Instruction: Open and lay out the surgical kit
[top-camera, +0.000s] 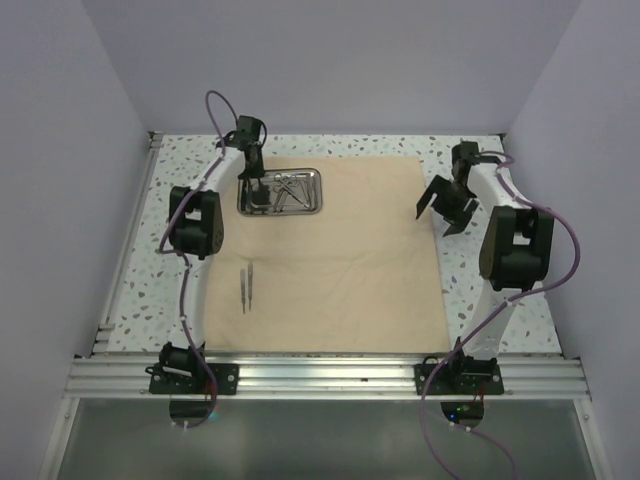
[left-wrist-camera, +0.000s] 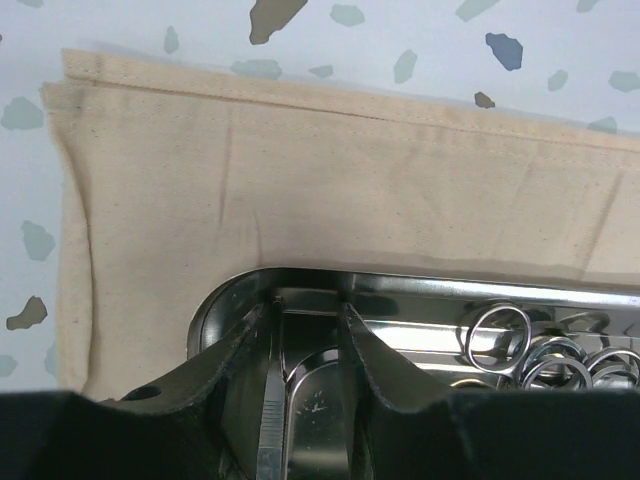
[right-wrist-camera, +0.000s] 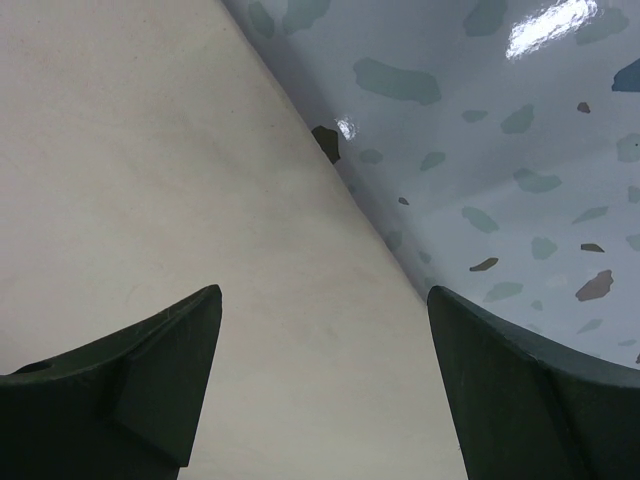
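Note:
The steel tray (top-camera: 300, 208) lies on the back left of the beige cloth (top-camera: 330, 290), holding ringed instruments (left-wrist-camera: 498, 335). My left gripper is down at the tray's left end, fingers part open, a slim flat steel instrument (left-wrist-camera: 271, 435) by one finger; whether it is touched I cannot tell. Two slim instruments (top-camera: 250, 285) lie side by side on the cloth's left part. My right gripper stands open over the cloth's right edge, nothing between its fingers.
The speckled table (top-camera: 145, 290) shows around the cloth. The middle, front and right of the cloth are clear.

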